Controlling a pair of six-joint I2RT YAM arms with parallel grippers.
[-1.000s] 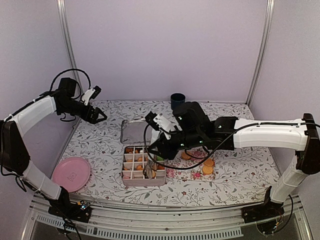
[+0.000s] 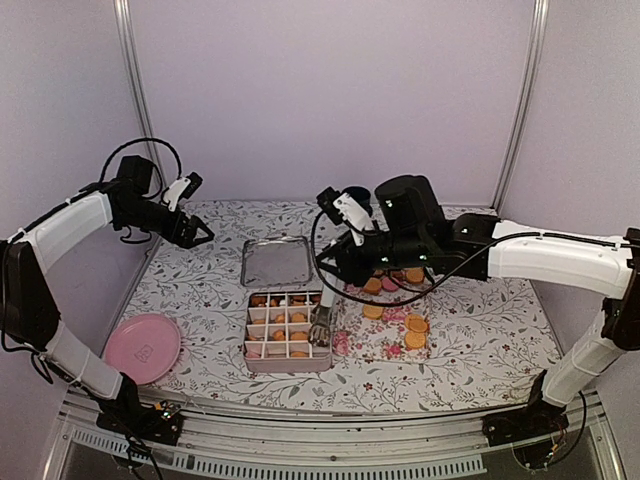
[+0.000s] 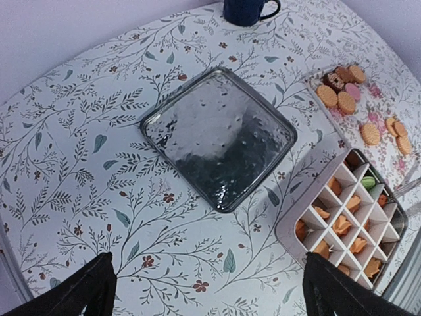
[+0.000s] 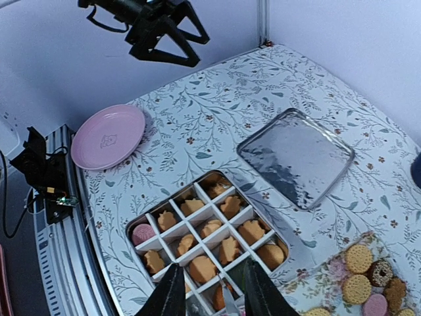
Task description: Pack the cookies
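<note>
A divided box [image 2: 288, 366] stands in the middle of the table, with cookies [image 4: 202, 268] in many of its compartments, including a pink one [image 4: 143, 233] and a green one [image 3: 368, 182]. Over its right-hand column, metal tongs [image 2: 321, 325] hang from my right gripper [image 2: 343, 266], which is shut on them. Whether a cookie sits between the tongs' ends cannot be made out. More cookies [image 3: 346, 102] lie on a patterned sheet to the right of the box. My left gripper [image 2: 198, 233] hovers at the far left, open and empty.
A shiny metal lid [image 2: 277, 263] rests behind the box. The pink plate [image 2: 143, 349] is at the front left, and a dark blue mug [image 3: 243, 12] stands at the back. Bare tablecloth lies between plate and box.
My right gripper and the tongs have shifted right and a little up, from the box's middle toward its right-hand column. The left arm has stayed still.
</note>
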